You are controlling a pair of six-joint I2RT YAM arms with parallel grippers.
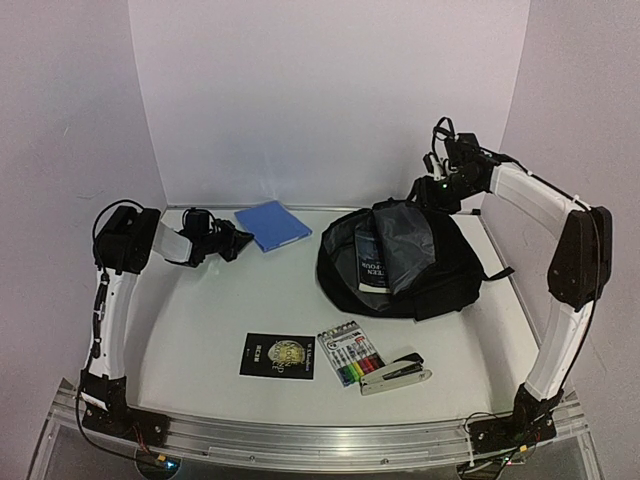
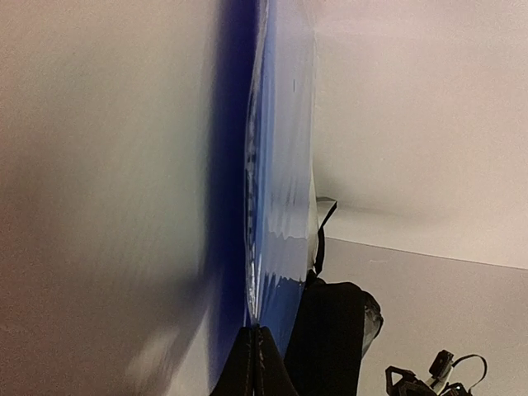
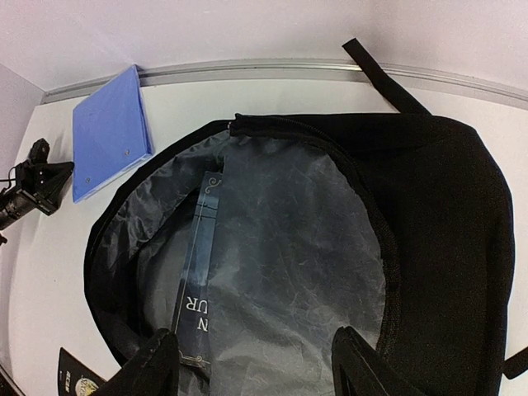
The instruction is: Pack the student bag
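Note:
The blue folder point(image 1: 273, 225) lies at the back left of the table. My left gripper point(image 1: 246, 238) is at its left side; in the left wrist view its fingertips point(image 2: 246, 351) are together, with the folder's point(image 2: 276, 190) edge running down between them. The black backpack point(image 1: 455, 275) lies unzipped at the right, a dark blue book point(image 1: 370, 265) inside. Above its back edge my right gripper hangs open, its fingers point(image 3: 148, 367) wide apart over the grey lining flap point(image 3: 289, 247). Nothing shows between them.
Along the front lie a black book point(image 1: 277, 356), a pack of coloured markers point(image 1: 350, 352) and a stapler point(image 1: 396, 373), the last two touching or nearly so. The table between the folder and the black book is clear. Walls close off the back and sides.

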